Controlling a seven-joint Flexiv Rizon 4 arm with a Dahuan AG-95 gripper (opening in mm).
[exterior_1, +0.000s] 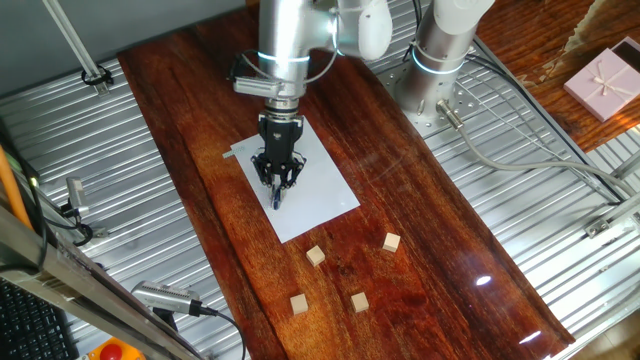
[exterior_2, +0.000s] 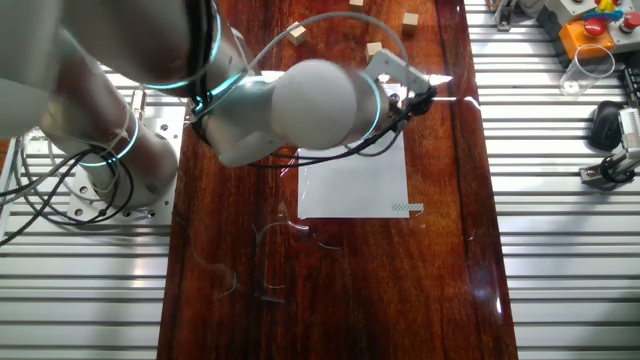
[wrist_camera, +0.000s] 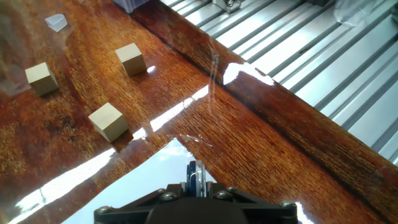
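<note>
In exterior view 1, my gripper (exterior_1: 277, 203) points down over the lower left part of a white sheet of paper (exterior_1: 325, 185). Its fingers are shut, brought together in a narrow dark tip with some blue on it. Close up in the wrist view, the fingertips (wrist_camera: 196, 180) meet as a slim dark-blue and glassy strip above the paper's corner (wrist_camera: 165, 165); whether a thin item is pinched there is unclear. Wooden cubes lie apart from the gripper on the bare table: one nearest the paper (exterior_1: 316, 255), one to the right (exterior_1: 391, 242), and two lower down (exterior_1: 299, 303) (exterior_1: 360, 302).
The glossy brown table (exterior_1: 430, 270) is clear to the right of the paper. A camera (exterior_1: 165, 298) stands beyond its left edge. Off to the far right sits a pink box (exterior_1: 606, 85). A clear cup (exterior_2: 586, 72) stands off the table.
</note>
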